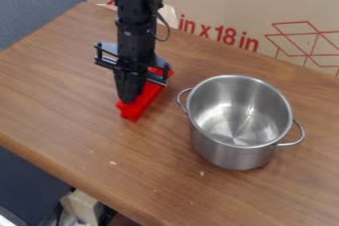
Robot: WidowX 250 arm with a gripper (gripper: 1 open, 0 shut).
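Note:
The black gripper (130, 83) hangs in the middle left of the view, directly over a red block (143, 104) on the wooden table, touching or very close to it. Its lower parts hide much of the block, whose red end shows below and to the right. The gripper looks shut, though whether anything is between its fingertips is hidden.
A steel pot (239, 129) with two handles stands to the right of the block. A cardboard panel (239, 17) lines the back. The wooden table (93, 141) is clear at the left and front, and its edge runs along the lower left.

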